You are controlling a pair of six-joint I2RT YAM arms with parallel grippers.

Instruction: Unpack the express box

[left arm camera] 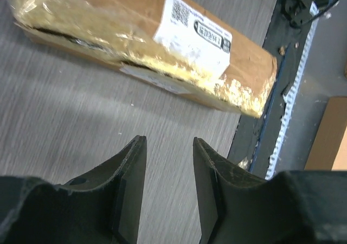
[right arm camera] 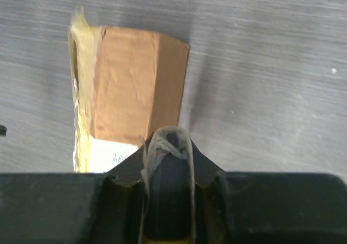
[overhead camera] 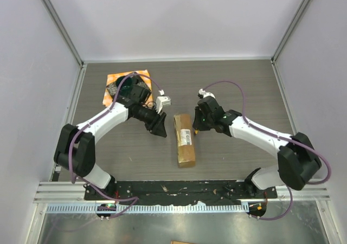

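The brown cardboard express box (overhead camera: 186, 156) lies lengthwise from back to front near the table's middle, with a white label (left arm camera: 194, 35) and shiny clear tape along one edge. In the right wrist view, the tape on the box (right arm camera: 124, 81) stands loose at one corner, beside a narrow dark gap. My left gripper (overhead camera: 159, 132) is to the left of the box, apart from it, its fingers (left arm camera: 132, 187) spread with nothing between. Close by the box's right side, my right gripper (overhead camera: 197, 126) is shut on a dark tool (right arm camera: 168, 192) with a yellow part and clear film around its top.
An orange checked cloth (overhead camera: 142, 72) lies at the back left under a dark container, partly hidden by my left arm. Bare table (overhead camera: 244, 81) stretches across the back right. The table's front edge is bordered by a black strip (overhead camera: 179, 188).
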